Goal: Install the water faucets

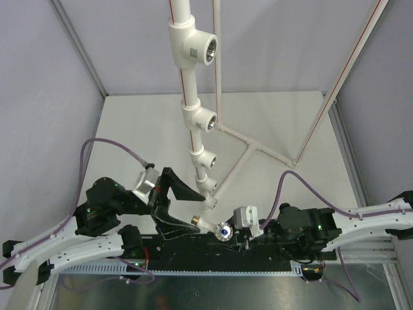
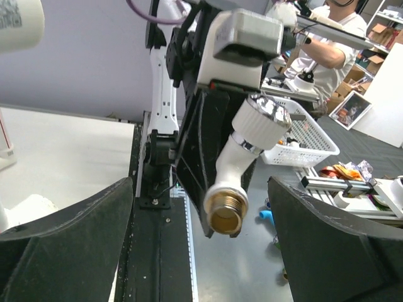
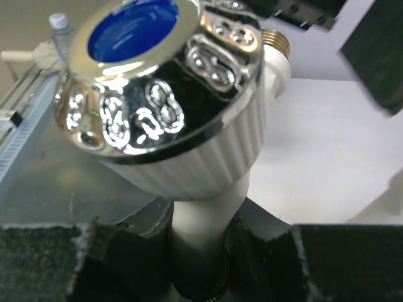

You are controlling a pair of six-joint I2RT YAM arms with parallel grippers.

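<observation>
A white faucet (image 1: 212, 228) with a chrome, blue-centred cap (image 3: 145, 94) and a brass threaded end is held by my right gripper (image 1: 235, 230), shut on its white body in the right wrist view. My left gripper (image 1: 184, 206) stands open just left of the brass end, its two dark fingers (image 2: 334, 245) either side of it in the left wrist view, nothing clearly between them. Above, a vertical white pipe (image 1: 188, 87) carries several tee fittings (image 1: 197, 117) with sockets facing right.
A white pipe frame (image 1: 256, 145) stands behind on the pale board (image 1: 132, 129). A white basket (image 2: 302, 154) and other clutter lie at the right of the left wrist view. The dark front strip runs below both grippers.
</observation>
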